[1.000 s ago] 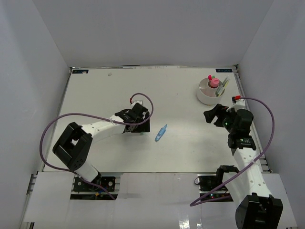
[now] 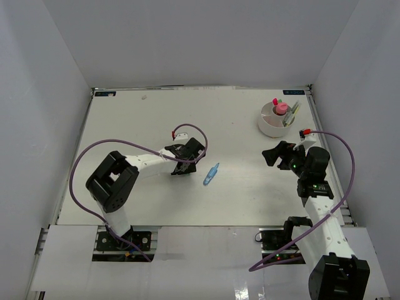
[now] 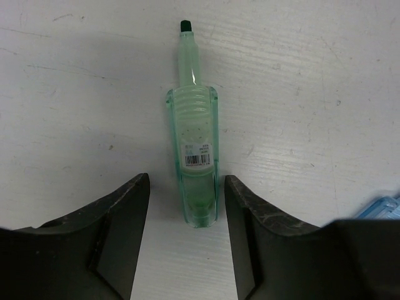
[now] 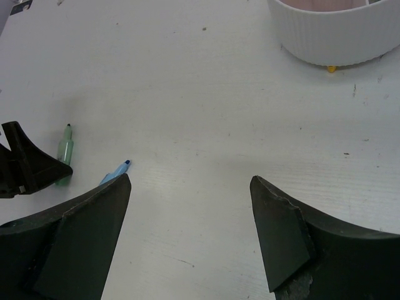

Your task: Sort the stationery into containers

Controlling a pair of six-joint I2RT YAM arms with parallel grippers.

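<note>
Between the parted fingers of my left gripper lies a green highlighter (image 3: 197, 144), its dark tip pointing away. Bare table shows on its left side, while the right finger is close beside it. From above, the left gripper (image 2: 187, 169) hides this highlighter. A blue highlighter (image 2: 211, 174) rests on the table just to the right. At the right side my right gripper (image 2: 274, 157) hangs open and empty over the table. The white round container (image 2: 272, 127) at the back right holds several pens and a pink item (image 2: 282, 108).
Open table (image 2: 244, 187) stretches between the two arms, and the back left is clear too. Purple cables (image 2: 112, 141) arch over both arms. Grey walls enclose the table at the back and sides.
My left arm has reached slightly further right, and its gripper now covers the spot of the green highlighter. The right gripper has shifted slightly left. The blue highlighter and container are unmoved.
</note>
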